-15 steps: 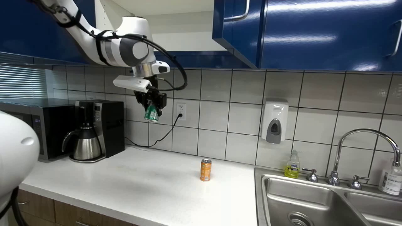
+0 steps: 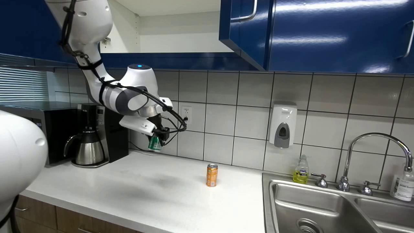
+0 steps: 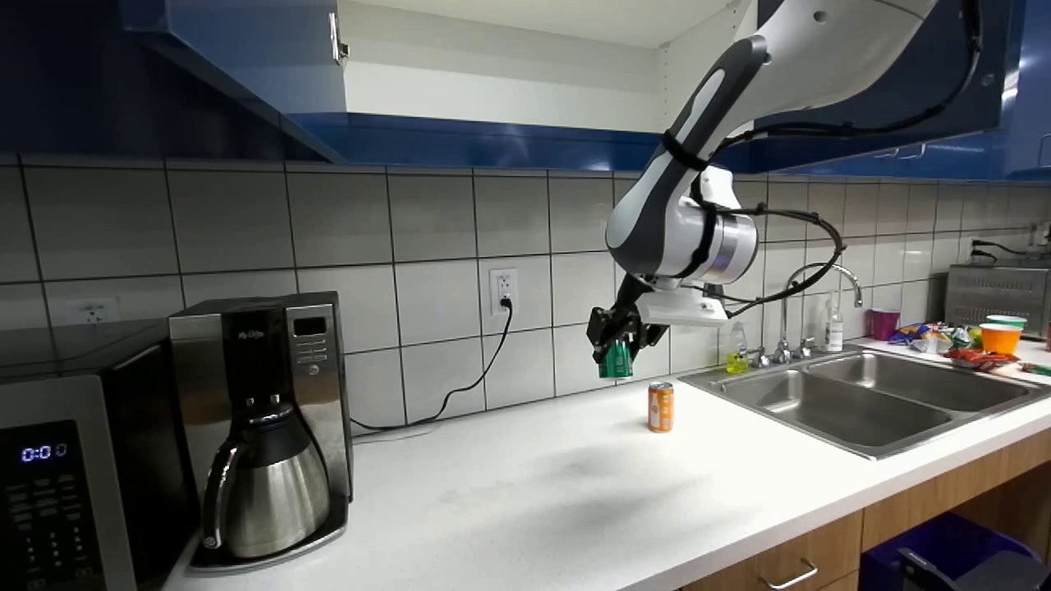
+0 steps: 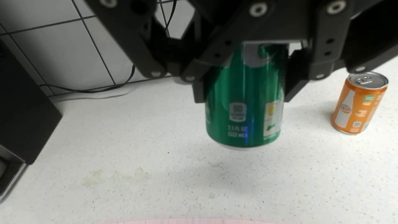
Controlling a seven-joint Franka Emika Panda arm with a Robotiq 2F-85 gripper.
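A small green can [image 4: 244, 112] is held between the black fingers of my gripper, which is shut on it. Its lower half shows in the wrist view, roughly upright; the top is hidden by the gripper. In exterior view 2 the green can [image 3: 616, 361] hangs above the white counter with a gap under it, and in exterior view 1 the green can [image 2: 155, 143] is seen against the tiled wall. An orange can [image 2: 212, 175] stands upright on the counter, apart from my gripper and to its right in the wrist view.
A coffee maker [image 3: 320, 394] and a microwave [image 3: 59, 463] stand at the left, a sink [image 2: 310, 198] at the right. Above, the blue-doored cabinet [image 2: 182, 33] is open and its visible interior is bare. A black cord [image 3: 473, 386] runs along the wall. The middle counter is clear.
My arm has come down from beside the open cabinet, and the green can with it, now closer to the counter. The orange can has stayed in place.
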